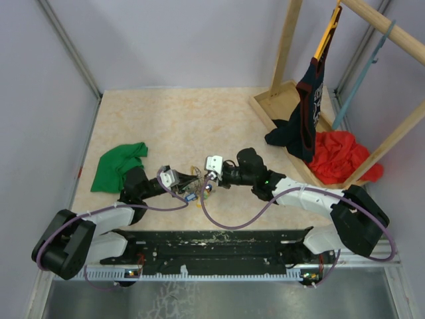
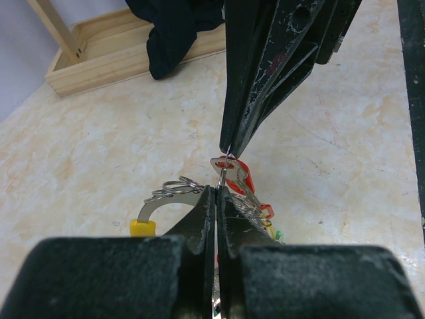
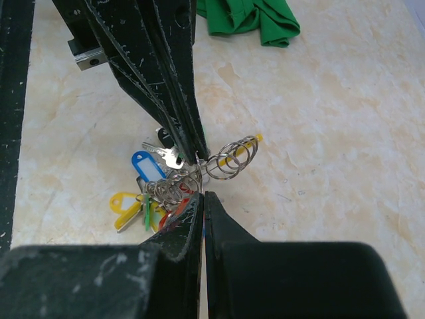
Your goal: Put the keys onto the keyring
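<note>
Both grippers meet over a cluster of keys and rings in the table's middle. My left gripper is shut on a thin metal ring piece, which runs up to the fingertips of my right gripper, also shut on thin metal. Beneath them lie keys with coloured tags, among them a red-tagged key (image 2: pixel 242 174), a blue tag (image 3: pixel 146 164) and a yellow tag (image 3: pixel 125 206), with several coiled rings (image 3: pixel 232 159). Exactly which ring or key each gripper pinches is too small to tell.
A green cloth (image 1: pixel 113 169) lies at the left. At the right, a wooden tray (image 1: pixel 279 100) with a frame holds a dark hanging cloth (image 1: pixel 309 113) and a red cloth (image 1: pixel 345 159). The back of the table is clear.
</note>
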